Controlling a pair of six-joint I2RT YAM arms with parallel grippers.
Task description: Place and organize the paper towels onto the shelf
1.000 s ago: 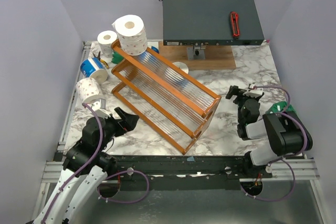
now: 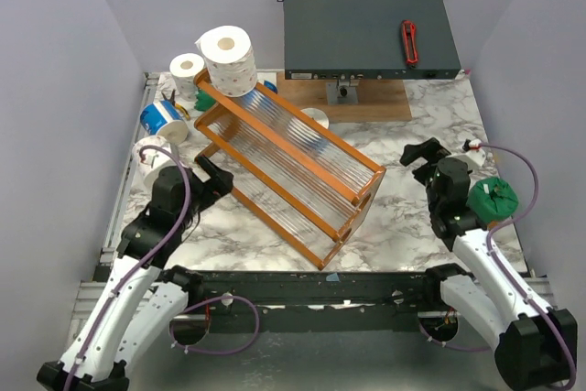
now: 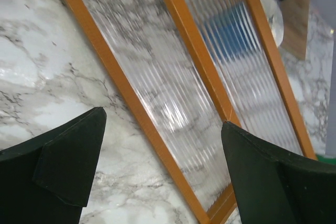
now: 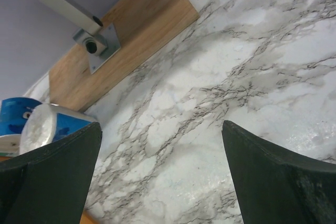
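A wooden shelf (image 2: 302,157) with clear ribbed boards lies diagonally mid-table. White rolls (image 2: 224,48) stand at its upper-left end; a blue-wrapped one (image 2: 163,121) lies at the left, with a further roll partly behind my left arm. My left gripper (image 2: 210,174) is open and empty above the shelf's left side. My right gripper (image 2: 417,157) is open and empty over bare marble right of the shelf; its wrist view shows a blue-and-white roll (image 4: 63,127) near the shelf.
A grey panel (image 2: 366,25) with a red cutter (image 2: 409,41) overhangs the back on a wooden base (image 2: 385,98). A green bundle (image 2: 492,199) lies at the right edge. Bare marble lies right of the shelf.
Both arms have moved toward the back over the last second, the left gripper also rising along the shelf's side. The shelf and rolls look unmoved.
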